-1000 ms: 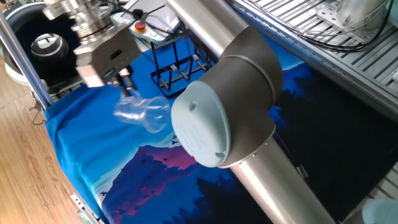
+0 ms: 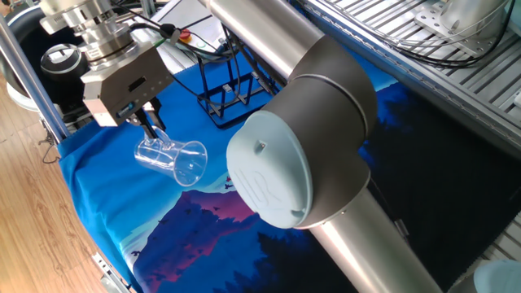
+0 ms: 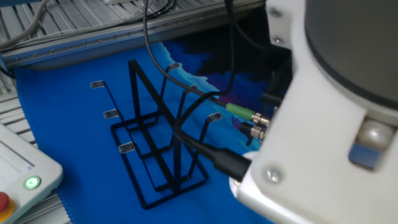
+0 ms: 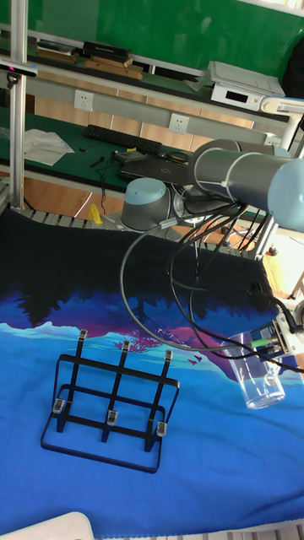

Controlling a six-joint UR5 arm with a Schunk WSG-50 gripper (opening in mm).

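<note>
A clear glass mug (image 2: 172, 159) hangs tilted on its side above the blue cloth in exterior view 1. My gripper (image 2: 154, 130) is shut on the mug at its handle side, with dark fingers pointing down. In exterior view 3 the glass mug (image 4: 257, 378) shows at the right, its mouth turned downward, apart from the rack. A black wire rack (image 4: 111, 391) with upright prongs and pale tips stands empty on the cloth. Exterior view 2 shows the rack (image 3: 152, 134) close up, while the mug and the fingers are hidden there behind the arm.
The patterned cloth (image 2: 187, 236) covers the table, with clear room in front of the rack. Loose black cables (image 4: 184, 270) loop from the arm. A control pendant with a red button (image 3: 5, 202) lies at the table's side. Metal slatted edging (image 2: 440, 98) borders the cloth.
In exterior view 1, my gripper and the mug have shifted left over the last second, away from the rack. Over the last second the arm's elbow has shifted slightly right.
</note>
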